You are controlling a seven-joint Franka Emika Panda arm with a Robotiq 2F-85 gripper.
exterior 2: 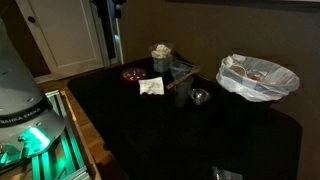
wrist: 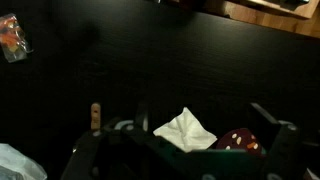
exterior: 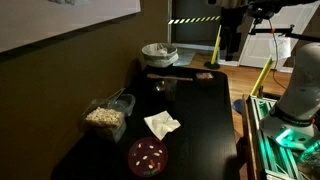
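Note:
High over the table's right side in exterior view 1, my gripper (exterior: 230, 42) hangs clear of everything. In the wrist view the gripper is open, its dark fingers wide apart with nothing held. Beneath and beyond them lie a crumpled white napkin (wrist: 185, 131) and a dark red plate (wrist: 238, 140) with small light bits on it. The napkin (exterior: 161, 124) is near the middle of the black table. A clear container (exterior: 103, 117) of pale pieces stands by the wall. Across a dark cup (exterior 2: 182, 94) a wooden utensil leans; a small metal bowl (exterior 2: 200, 96) sits beside it.
A basket (exterior 2: 258, 80) lined with white plastic stands at the table's wall side. A small clear packet (wrist: 14, 38) lies alone near the opposite edge. Much of the black tabletop (exterior: 205, 125) is bare.

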